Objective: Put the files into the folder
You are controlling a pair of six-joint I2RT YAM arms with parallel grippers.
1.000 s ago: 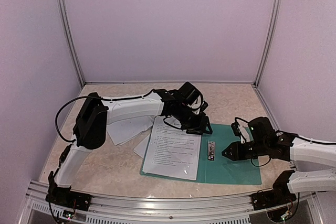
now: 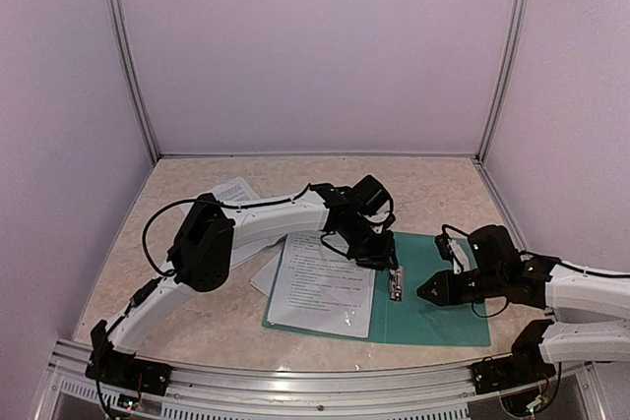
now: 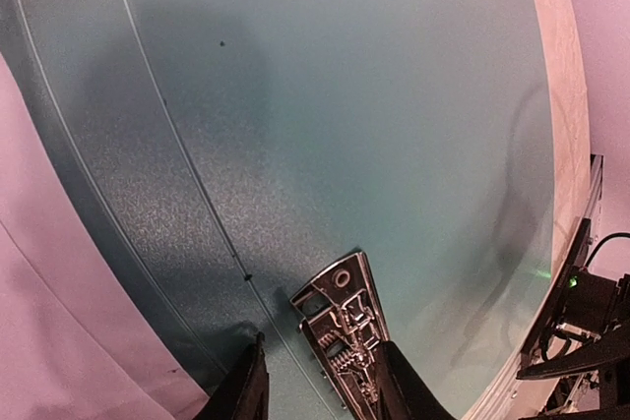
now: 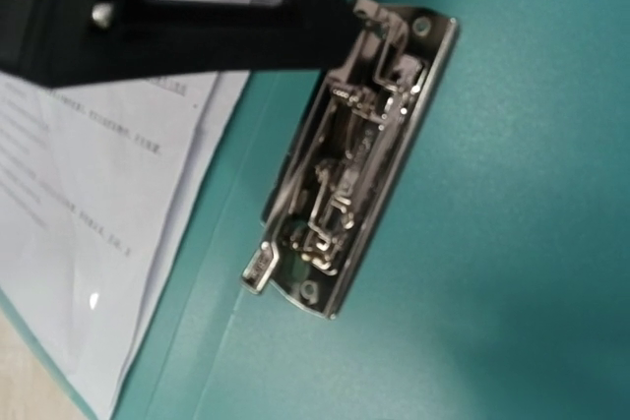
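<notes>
The teal folder lies open, with a metal clip along its spine, also seen close up in the left wrist view and the right wrist view. Printed sheets lie on the folder's left half. My left gripper is part open, just above the clip's top end; in the left wrist view its fingertips are at the clip, with nothing visibly held. My right gripper hovers low over the folder's right half, right of the clip; how far it is open is unclear.
Loose papers lie at the left back, partly under the left arm. The table's front left and the back strip behind the folder are clear. Walls enclose the back and sides.
My left gripper has moved down and slightly right, toward the clip's top end. The right gripper has barely shifted. The folder and sheets look unchanged.
</notes>
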